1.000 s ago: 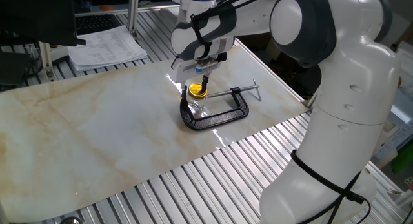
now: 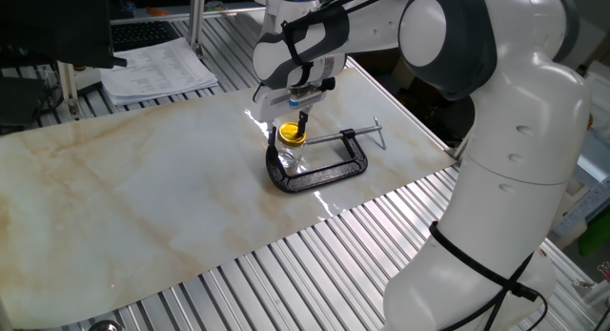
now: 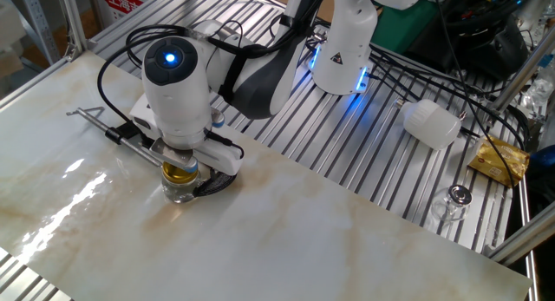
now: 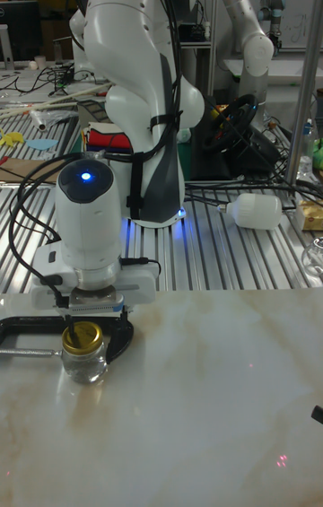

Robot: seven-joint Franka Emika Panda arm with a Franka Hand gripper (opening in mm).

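Note:
A clear glass jar (image 2: 291,157) with a gold lid (image 2: 293,134) stands on the marbled board, held within the frame of a black C-clamp (image 2: 324,175) lying flat. The clamp's screw rod points toward the jar. Directly over the jar, my gripper (image 2: 288,130) points down, one dark finger (image 2: 303,122) at the lid's right side and another dark upright shape at its left. Whether the fingers press on the lid cannot be told. In the second exterior view the gripper body hides part of the lid (image 3: 179,173); the jar (image 4: 84,366) shows clearly in the third.
The marbled board (image 2: 124,217) is largely bare on the side away from the clamp. Papers (image 2: 157,75) lie beyond it. Off the board, on the slatted table, are a white bulb-shaped object (image 3: 431,124), a small glass jar (image 3: 452,203) and a yellow packet (image 3: 499,160).

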